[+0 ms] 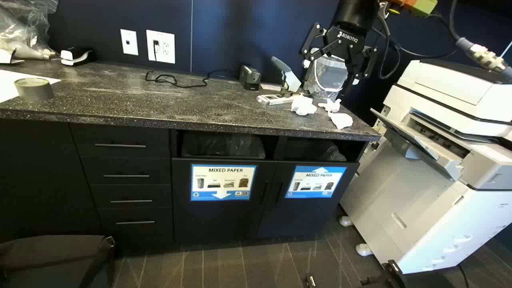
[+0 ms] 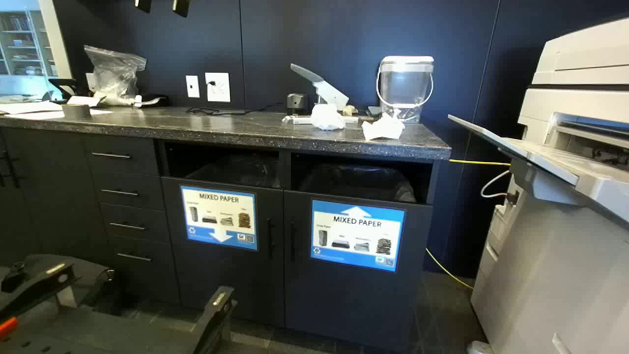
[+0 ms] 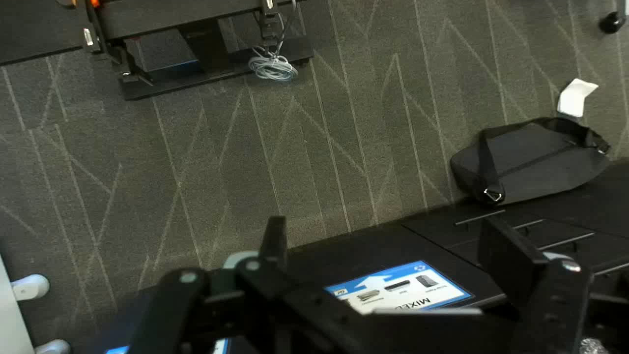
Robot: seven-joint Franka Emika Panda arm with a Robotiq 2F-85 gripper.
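High in front of the counter, my gripper [image 1: 331, 79] hangs open and empty, its fingers well apart. The wrist view looks down past the open gripper to the floor and cabinet front. Several crumpled white papers lie near the counter's right end: one paper [image 1: 303, 105] by the stapler, and another paper [image 1: 341, 120] close to the front edge. A clear bucket [image 2: 405, 88] with a white lid and handle stands at the back, partly behind my gripper in exterior view 1. Beside it is a large grey stapler [image 2: 321, 88], its arm raised.
Below the counter [image 1: 206, 108], two open slots sit above doors with MIXED PAPER signs [image 2: 357, 235]. A printer [image 1: 437, 158] stands close on the right. A black sharpener [image 1: 250, 77], a cable [image 1: 177, 81] and a tape roll [image 1: 33, 89] are farther left, with clear counter between.
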